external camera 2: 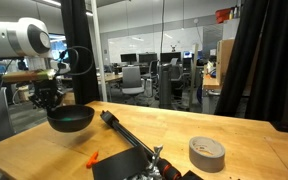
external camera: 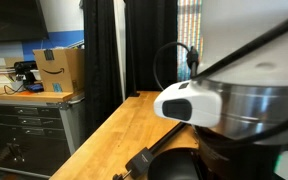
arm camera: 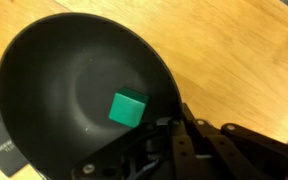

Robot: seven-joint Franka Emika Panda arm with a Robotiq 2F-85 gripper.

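Observation:
A black bowl (arm camera: 54, 90) fills much of the wrist view, with a green cube (arm camera: 128, 107) lying inside it. My gripper is shut on the bowl's rim, the wall between its fingers. In exterior view 2 the gripper (external camera 2: 50, 98) holds the bowl (external camera 2: 72, 120) at the left, and it appears raised over the wooden table (external camera 2: 34, 150). Only part of the bowl (external camera: 172, 166) shows at the bottom of exterior view 1, where the arm covers the gripper. The cube is hidden in exterior view 1, but a bit of it shows inside the bowl in exterior view 2.
A tape roll (external camera 2: 206, 154) rests on the table, right of a long black bar (external camera 2: 134, 138). A small orange object (external camera 2: 92, 159) lies in front of the bowl, near a dark box (external camera 2: 122, 164). The table's far right is clear.

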